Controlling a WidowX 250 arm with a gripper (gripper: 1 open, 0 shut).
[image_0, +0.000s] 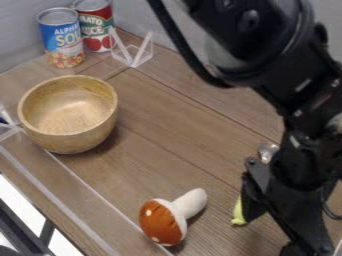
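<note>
My gripper (267, 205) is low at the right of the camera view, dark, open and turned so that its fingers are partly hidden. A small yellow-green object (238, 214) lies on the wooden table beside it, mostly hidden behind the gripper; I cannot tell whether it sits between the fingers. An orange-capped toy mushroom (163, 222) with a white stem lies to the left. A wooden bowl (67, 125) stands farther back on the left.
An Alpha soup can (62, 38) and a red-labelled can (95, 25) stand in the back left corner by the wall. The middle of the table (174, 130) is clear. The table's edge runs along the lower left.
</note>
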